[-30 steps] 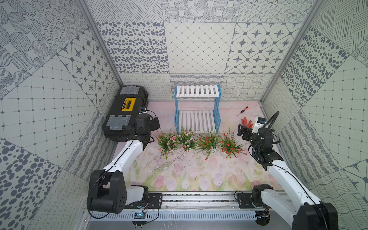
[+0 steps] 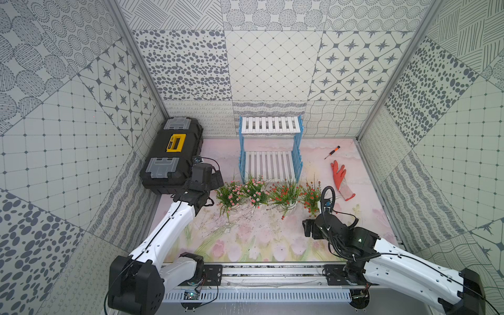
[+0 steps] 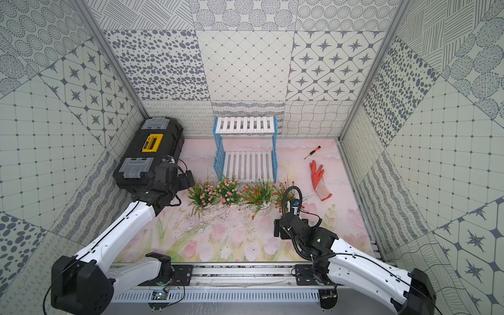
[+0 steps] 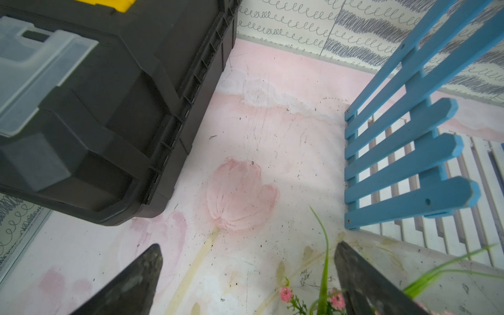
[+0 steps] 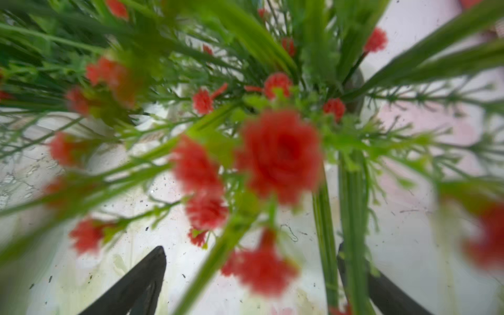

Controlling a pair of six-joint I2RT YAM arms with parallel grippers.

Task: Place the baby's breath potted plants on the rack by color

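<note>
Two pink-flowered plants [image 2: 229, 195] [image 2: 255, 192] and two red-flowered plants [image 2: 284, 195] [image 2: 311, 196] stand in a row on the table before the blue and white rack [image 2: 270, 163]. Both rack shelves are bare. Left of the row, close to the toolbox, my left gripper is open over bare table, with pink blooms by its right finger. My right gripper stands open just in front of the rightmost red plant. Its blurred red flowers [image 5: 281, 152] and leaves fill the right wrist view and partly cover one finger; the pot is mostly hidden.
A black toolbox [image 2: 172, 152] occupies the left side. Red gloves [image 2: 340, 178] and a small screwdriver [image 2: 332, 152] lie to the right of the rack. In front of the plants, the middle of the floral tabletop [image 2: 257, 236] is clear.
The right arm has swung from beside the gloves forward and leftward to the front of the rightmost red plant. My left gripper has shifted slightly lower in view. Plants have stayed put.
</note>
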